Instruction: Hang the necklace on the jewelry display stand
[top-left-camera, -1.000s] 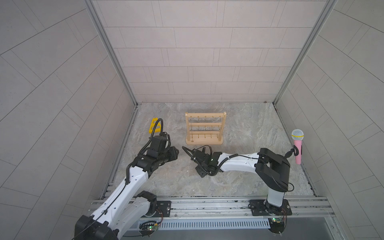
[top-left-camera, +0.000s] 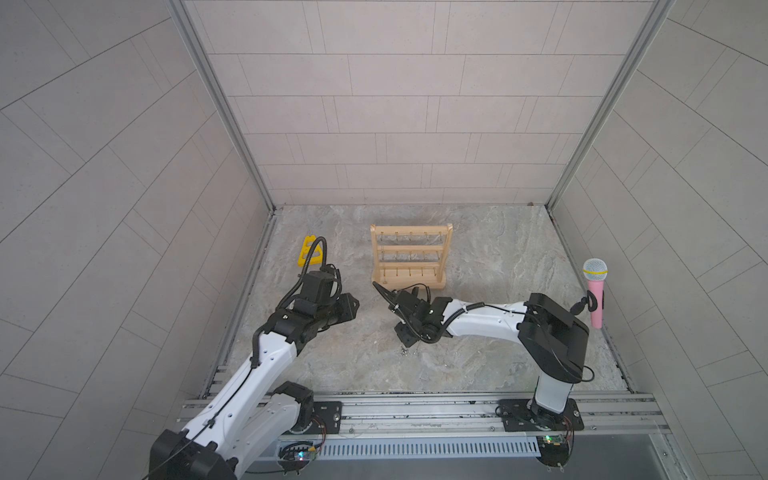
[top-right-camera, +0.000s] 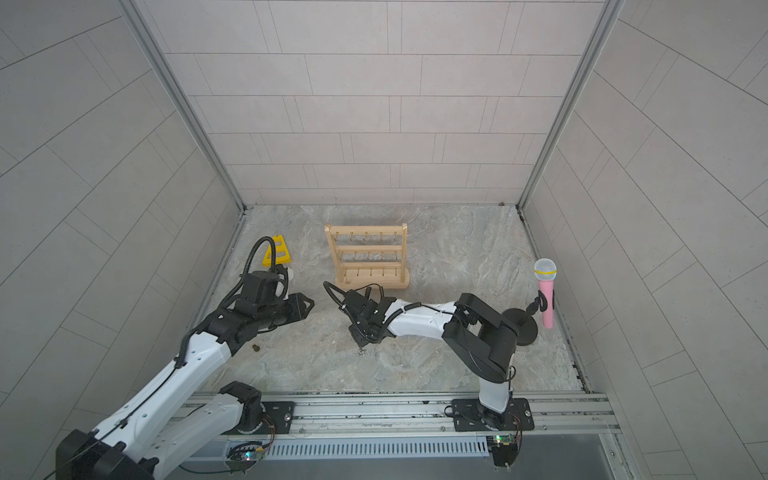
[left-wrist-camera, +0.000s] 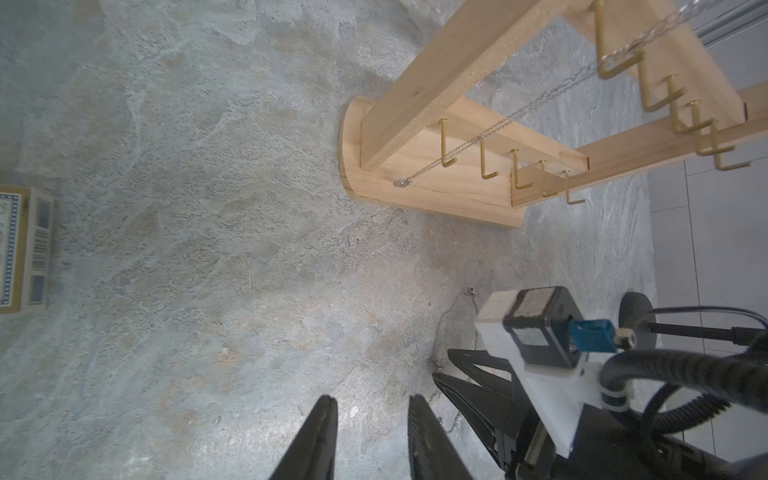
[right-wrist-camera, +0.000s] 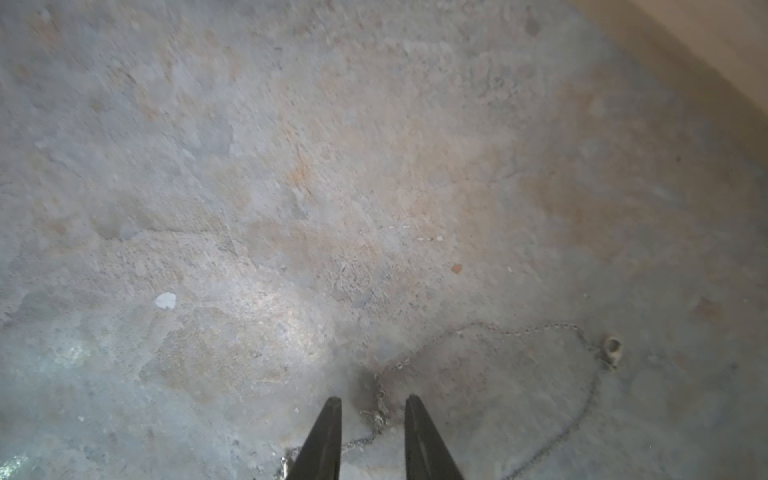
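The wooden display stand (top-left-camera: 412, 230) has rows of brass hooks (left-wrist-camera: 487, 160); a silver chain (left-wrist-camera: 536, 104) with a small pendant (left-wrist-camera: 401, 182) hangs on it. A second necklace (right-wrist-camera: 480, 325) lies looped on the grey surface, with a small pendant (right-wrist-camera: 612, 350). My right gripper is open low over that loop, a bit of chain visible between and below its fingertips. My left gripper stands open left of the right one, in front of the stand, with nothing between its fingers.
A yellow object (top-left-camera: 309, 249) lies at the back left and a card box (left-wrist-camera: 24, 248) shows in the left wrist view. A pink microphone (top-right-camera: 547, 304) and a dark round base (top-right-camera: 524, 328) are at the right. The back right corner is clear.
The right arm moved slightly toward the stand over the last second. The left arm shows no visible movement.
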